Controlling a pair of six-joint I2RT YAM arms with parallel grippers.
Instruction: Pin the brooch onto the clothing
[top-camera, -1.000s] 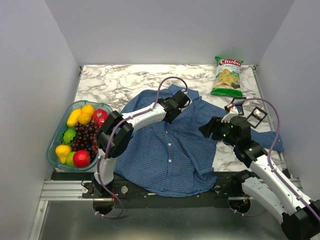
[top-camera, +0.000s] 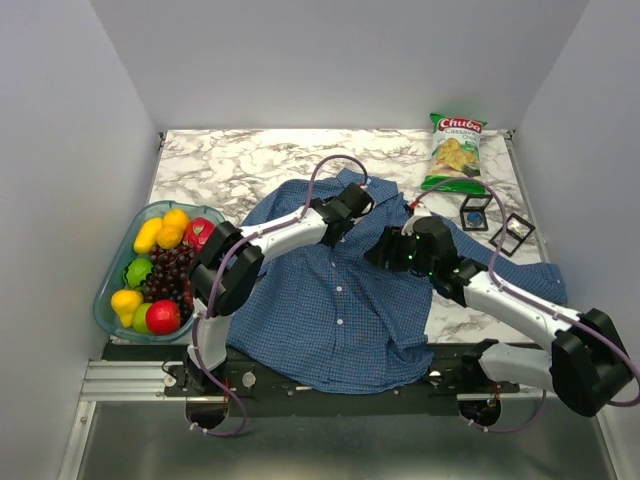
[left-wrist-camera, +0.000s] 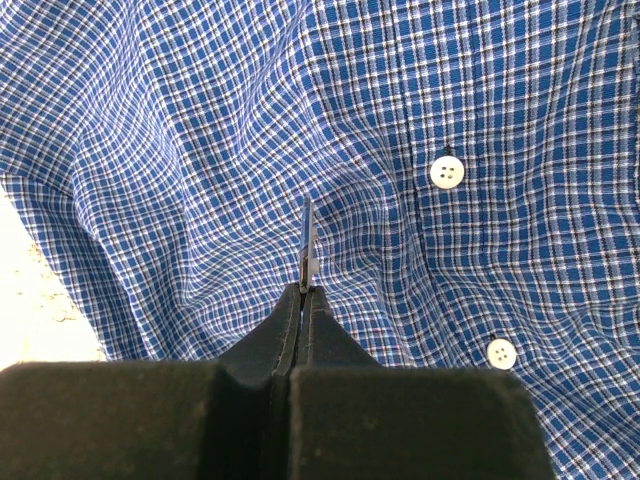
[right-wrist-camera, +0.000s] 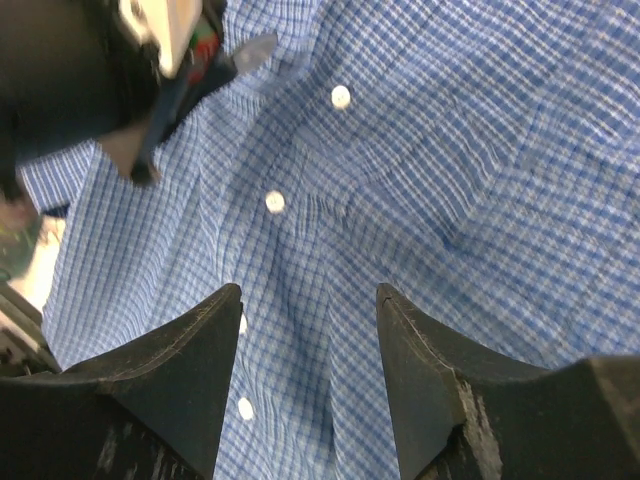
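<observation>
A blue checked shirt (top-camera: 330, 330) with white buttons (left-wrist-camera: 446, 171) is spread over the marble table. My left gripper (top-camera: 337, 236) is over its upper middle. In the left wrist view, that gripper is shut, with a thin metallic piece (left-wrist-camera: 306, 240) standing out from between its tips, possibly the brooch's pin. In the right wrist view it shows at upper left, with a small silvery piece (right-wrist-camera: 255, 52) at its tip. My right gripper (top-camera: 385, 250) hangs over the shirt to the right; its fingers (right-wrist-camera: 175, 390) are apart, with only cloth visible between them.
A basin (top-camera: 110, 290) of fruit stands at the left. A chip bag (top-camera: 455, 157) lies at the back right, and small dark frames (top-camera: 514, 233) lie at the right. The back left of the marble table (top-camera: 220, 155) is clear.
My right arm has swung leftward over the shirt, bringing its gripper closer to the left one. The left arm looks nearly unchanged.
</observation>
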